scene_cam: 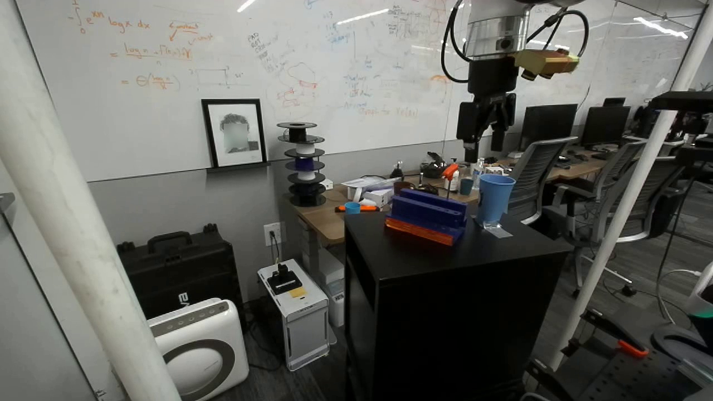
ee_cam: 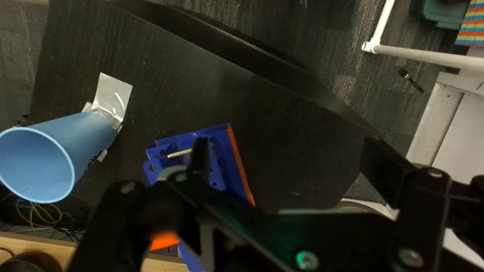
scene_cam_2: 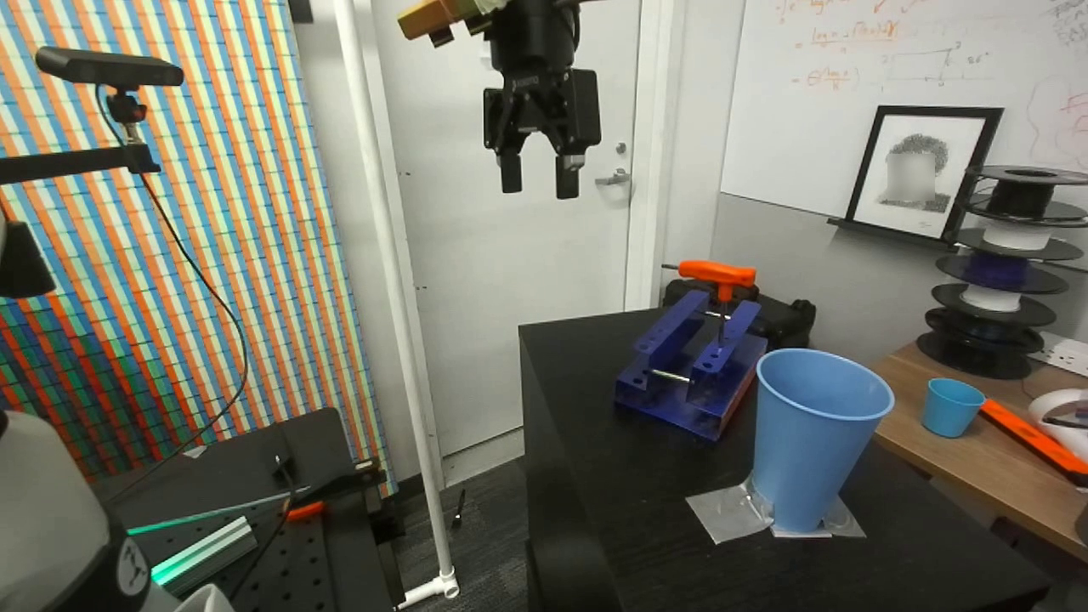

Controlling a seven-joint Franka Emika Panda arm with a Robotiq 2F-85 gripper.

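Observation:
High above the black cabinet (scene_cam_2: 612, 490), my gripper (scene_cam_2: 540, 178) stands open, with nothing between its fingers. A blue stand with an orange edge (scene_cam_2: 699, 372) rests on the cabinet top. Upright in it is a tool with an orange T-shaped handle (scene_cam_2: 716, 272); in the wrist view the handle is mostly hidden behind my gripper. Beside the stand, a tall blue cup (scene_cam_2: 816, 439) is fixed to the cabinet with silver tape (scene_cam_2: 729, 512). The cup's visible interior looks empty in the wrist view.
A wooden desk (scene_cam: 327, 220) adjoins the cabinet, with a small blue cup (scene_cam_2: 952, 406), an orange-and-black tool (scene_cam_2: 1035, 440) and a stack of spools (scene_cam: 305, 164). White poles (scene_cam: 621, 200) rise around the area. The cabinet top near the stand has bare room.

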